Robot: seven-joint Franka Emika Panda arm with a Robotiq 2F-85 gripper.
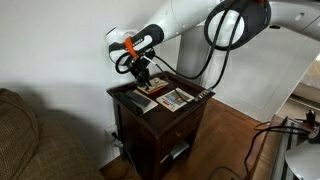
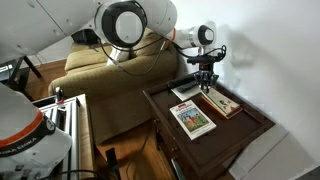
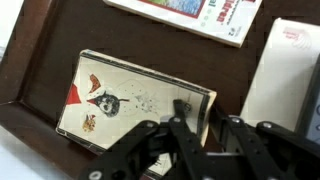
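A book with a pale cover, a skull-like drawing and red patches [image 3: 115,105] lies on the dark cabinet top. My gripper is at the book's right-hand edge in the wrist view, one finger over the cover and the other beyond the edge. It is shut on that edge, though the fingers partly hide the contact. In exterior view 2, my gripper [image 2: 203,82] is at the far end of this book [image 2: 222,102]. From exterior view 1, the book [image 1: 154,86] shows just beyond my gripper [image 1: 146,83].
A picture-covered book [image 2: 194,119] lies apart from the gripped one. A white object [image 3: 283,75] beside a dark one lies near the gripper's right side. The cabinet top [image 2: 232,136] has bare room at its front right and a raised rim; a wall stands behind.
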